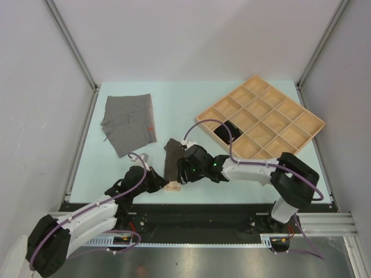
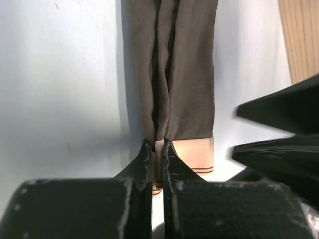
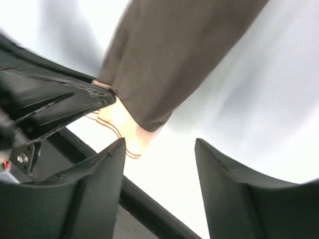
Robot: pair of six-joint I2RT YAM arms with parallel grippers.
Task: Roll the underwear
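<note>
The dark underwear (image 1: 173, 155) lies folded into a narrow strip at the table's front, its tan waistband (image 2: 195, 153) at the near end. In the left wrist view, my left gripper is shut on the waistband's left edge, pinching a fold of the cloth (image 2: 160, 94). On the other side my right gripper (image 1: 182, 180) stands open. Seen from the right wrist view, my right gripper has bare table between its fingers, and the waistband (image 3: 124, 124) lies just beyond its left fingertip.
A second grey garment (image 1: 128, 123) lies flat at the left. A wooden compartment box (image 1: 261, 116) stands at the right, with a dark item (image 1: 227, 132) in one cell. Table between garment and box is free at the back.
</note>
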